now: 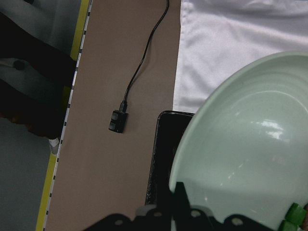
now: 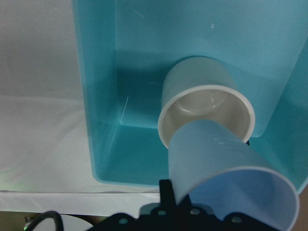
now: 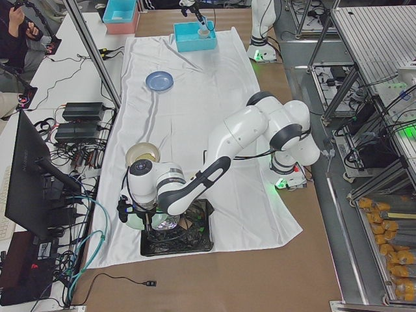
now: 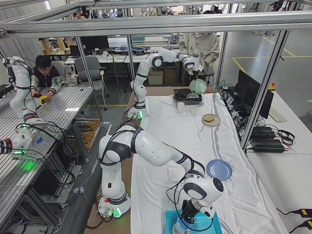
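My left gripper is shut on the rim of a pale green plate (image 1: 245, 144), tilted over the black tray (image 3: 175, 240), which holds foil and small items. Green pieces (image 1: 293, 216) show at the plate's lower right edge. My right gripper is shut on the rim of a light blue cup (image 2: 211, 149), held over a white cup (image 2: 202, 72) standing upright within the turquoise bin (image 2: 98, 144). The left camera shows the left arm hiding part of the tray.
A blue plate (image 4: 219, 169) and a beige plate (image 4: 211, 123) with something yellow lie on the white cloth. Cups (image 4: 180, 106) stand near the tray. A monitor and cables line one side of the cloth.
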